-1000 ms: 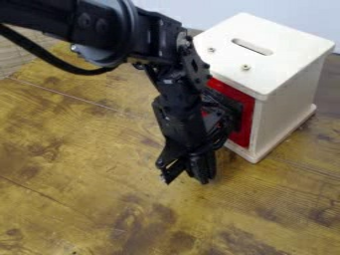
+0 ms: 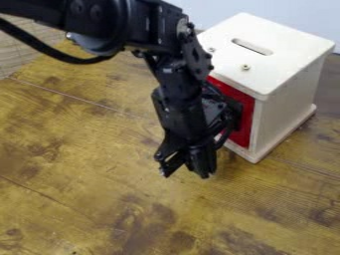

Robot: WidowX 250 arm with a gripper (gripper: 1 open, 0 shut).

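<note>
A white wooden box with a slot and small knobs on its top stands at the right, with a red front panel partly hidden behind the black arm. My black gripper hangs low in front of that panel, pointing down just above the floor at the box's lower left. It looks shut, and I see nothing between its fingers.
The wood-patterned floor is clear to the left and in the foreground. A pale wall rises behind the box, and a black cable loops from the arm at the upper left.
The arm and gripper have risen slightly, with the upper arm moving up in view. The box has not visibly moved.
</note>
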